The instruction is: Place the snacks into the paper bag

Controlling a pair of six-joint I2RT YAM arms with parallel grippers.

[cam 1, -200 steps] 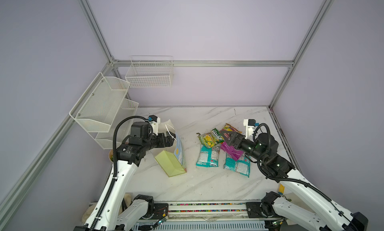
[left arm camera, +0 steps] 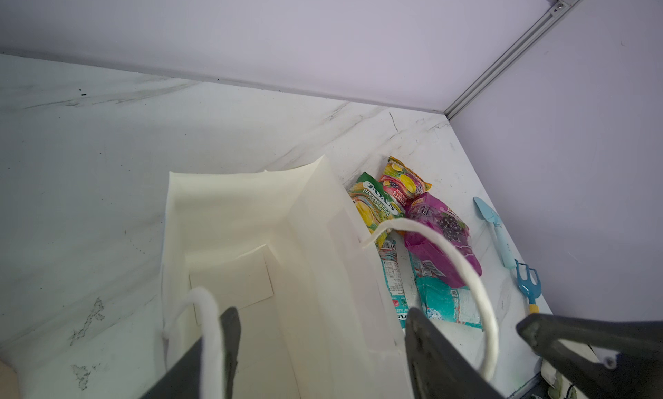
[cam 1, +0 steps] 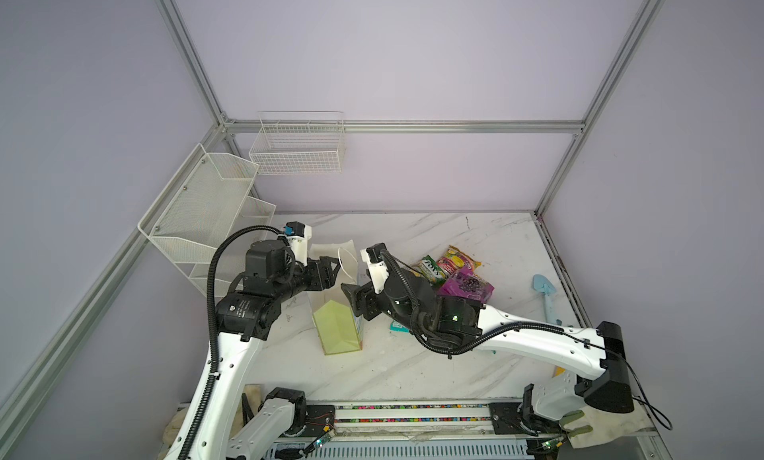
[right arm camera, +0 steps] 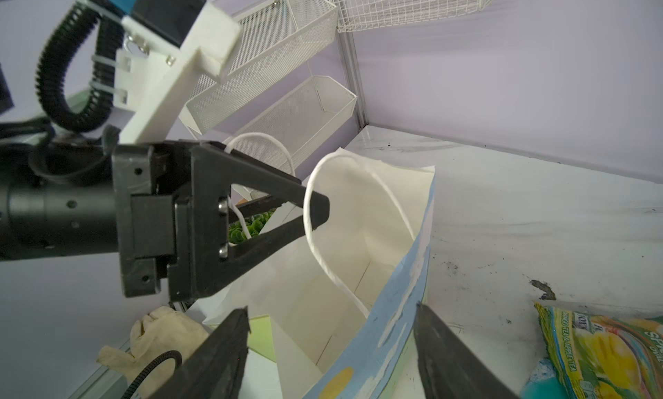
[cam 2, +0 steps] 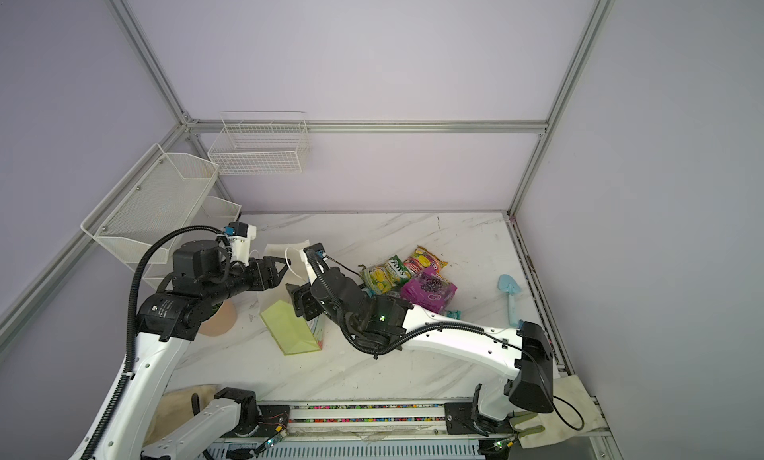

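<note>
The white paper bag (cam 1: 338, 328) stands upright on the counter, its mouth open and empty inside in the left wrist view, two white cord handles raised. My left gripper (cam 1: 324, 272) is over the bag's left side, fingers apart, near the handles. My right gripper (cam 1: 357, 299) hangs at the bag's right, fingers parted around its blue printed side, seemingly without touching. Several snack packets lie right of the bag: yellow-green (left arm camera: 373, 205), red-yellow (left arm camera: 402, 181), purple (left arm camera: 438, 236) and teal (left arm camera: 449, 302).
A blue trowel (cam 2: 509, 293) and a small fork (left arm camera: 528, 285) lie along the right edge. Wire baskets (cam 1: 296, 151) and mesh shelves (cam 1: 199, 205) hang on the back and left walls. The back of the counter is clear.
My right arm has swept left from over the snacks to the bag. My left gripper has shifted slightly left, and the bag stands straighter than a second ago.
</note>
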